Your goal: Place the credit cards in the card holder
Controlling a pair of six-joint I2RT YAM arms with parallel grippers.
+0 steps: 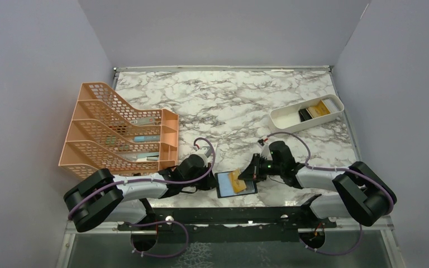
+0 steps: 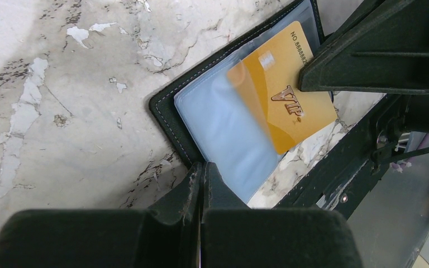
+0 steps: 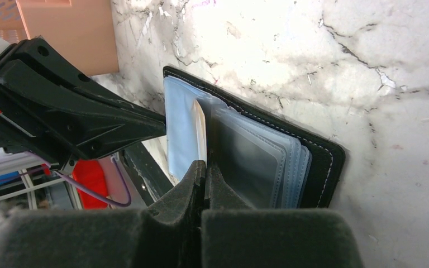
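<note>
The black card holder (image 1: 236, 192) lies open on the marble table, its clear sleeves showing pale blue. A gold VIP card (image 2: 287, 95) stands tilted over the holder; its left part shows hazily through the clear sleeve (image 2: 223, 114). At the card's right edge, my right gripper (image 1: 244, 177) is shut on the card. In the right wrist view the card (image 3: 199, 125) appears as a thin edge running to the right gripper's tips (image 3: 205, 166). My left gripper is shut at the holder's left edge; whether its tips pinch the edge is unclear.
A white box (image 1: 285, 121) at the back right contains more cards (image 1: 318, 109). To the left stands an orange rack (image 1: 170, 131) with several items in its compartments. The back middle of the table is clear.
</note>
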